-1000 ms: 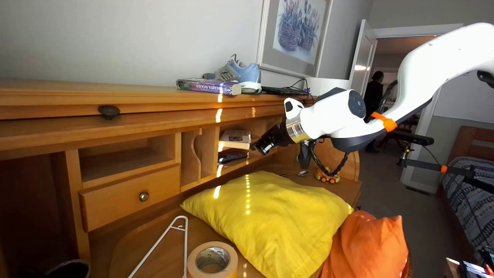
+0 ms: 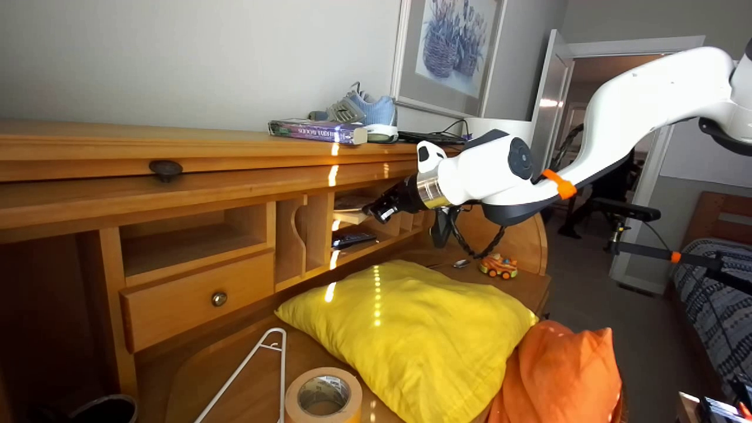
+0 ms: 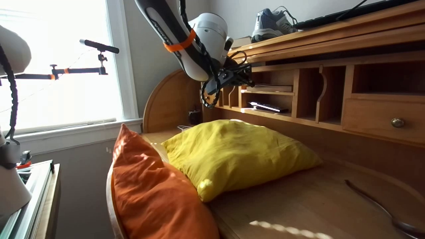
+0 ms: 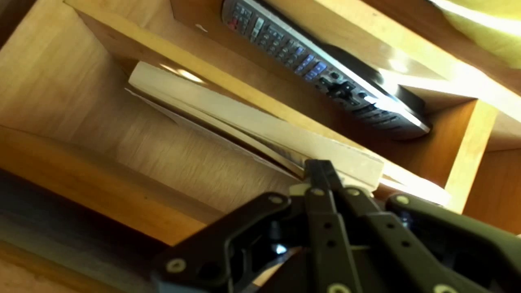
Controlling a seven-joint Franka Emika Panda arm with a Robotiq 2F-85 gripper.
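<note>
My gripper is shut, with nothing showing between its fingers. In the wrist view its tips overlap the near end of a thin book point(image 4: 254, 122), which lies flat in an upper cubby of the desk hutch. Whether the tips touch the book, I cannot tell. One shelf below lies a dark remote control point(image 4: 312, 63) with many buttons. From the side, my gripper point(image 2: 373, 215) is at the mouth of the cubbies, hiding part of the book point(image 2: 352, 217). The remote point(image 2: 353, 238) shows beneath it.
A yellow pillow point(image 2: 416, 324) covers much of the desktop below, beside an orange one point(image 2: 564, 373). Tape point(image 2: 357, 398) and a white hanger point(image 2: 284, 359) lie in front. A shoe point(image 2: 380, 113) and a purple book point(image 2: 310, 130) sit on top. Wooden dividers and shelves hem in the cubby.
My gripper has moved left and slightly up, closer in to the cubby, and now covers part of the book. The pillows and remote have stayed put.
</note>
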